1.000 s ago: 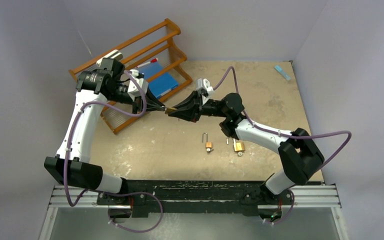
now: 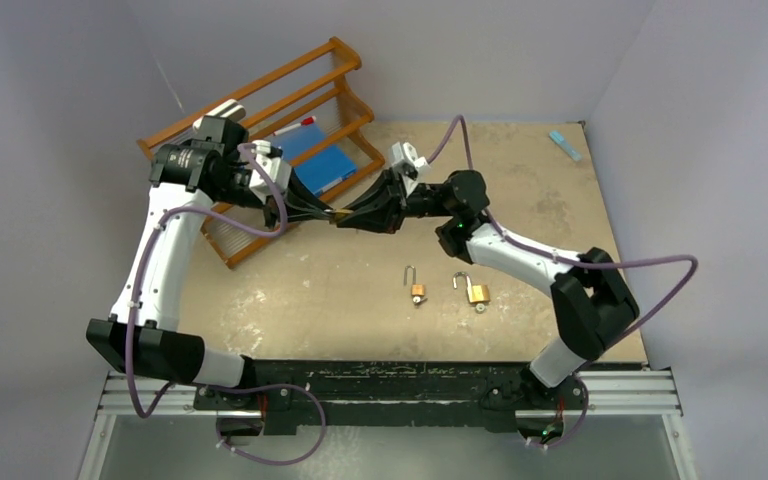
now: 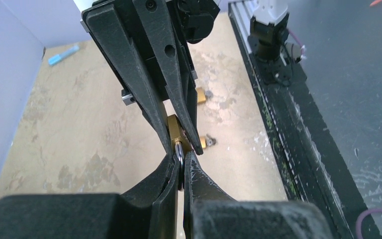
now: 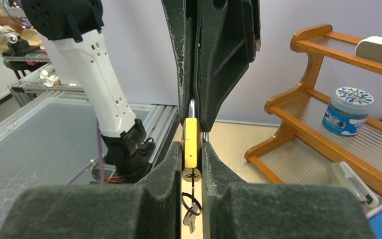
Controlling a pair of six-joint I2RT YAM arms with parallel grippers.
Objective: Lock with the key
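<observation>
A brass padlock [image 4: 191, 142] with keys [image 4: 192, 211] on a ring dangling from it is held in the air where both grippers meet above the mat. My left gripper [image 2: 325, 212] is shut on the padlock's steel shackle [image 3: 178, 154], seen in the left wrist view. My right gripper [image 2: 345, 217] has its fingers close around the brass body; whether they grip it tightly is hard to tell. Two more padlocks, one [image 2: 417, 293] narrow and one [image 2: 478, 294] larger with its shackle open, lie on the mat below.
A wooden rack [image 2: 350, 70] with a blue board [image 2: 320, 165] and a tub [image 4: 346, 117] stands at the back left. A cyan object [image 2: 565, 145] lies at the back right. Walls border the sides; the mat's middle has two padlocks on it.
My right wrist and elbow have shifted slightly up the top view and left, with the fingertips still at the left gripper's. The left arm is almost unchanged.
</observation>
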